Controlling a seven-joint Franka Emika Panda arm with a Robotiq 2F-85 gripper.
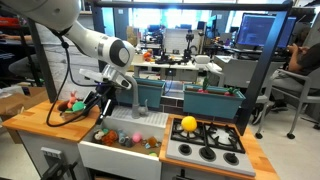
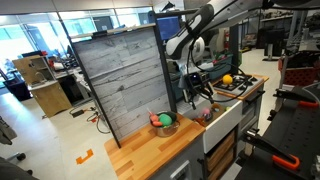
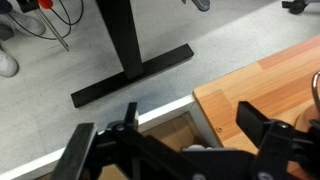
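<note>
My gripper is open, its two dark fingers well apart and nothing seen between them. In exterior view 1 it hangs tilted by the left counter's inner edge, near a round metal pot of colourful toy food. Exterior view 2 shows that pot with a green piece and red pieces inside. Several small coloured things lie in the white sink bin. A yellow ball-like thing sits on the stove. Only a small part of the pot enters the wrist view.
The left wooden counter has bare room around the pot. A grey faucet rises behind the sink, with blue-green bins at the back. A dark post foot stands on the floor.
</note>
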